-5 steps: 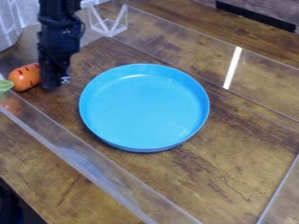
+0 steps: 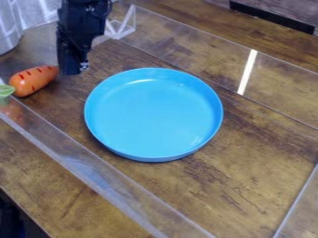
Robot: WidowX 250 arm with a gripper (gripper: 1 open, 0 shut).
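An orange toy carrot lies on the wooden table at the left, its green top at the near end partly behind the clear barrier. Just above and right of it, my black gripper points down, apart from the carrot and shut, with nothing visible between its fingers. A round blue plate sits in the middle of the table, right of the gripper.
Clear plastic walls border the work area along the lower left and the back. A pale curved object stands at the top left corner. The wooden table right of the plate is clear.
My gripper has risen and moved slightly right, away from the carrot, which now shows more fully.
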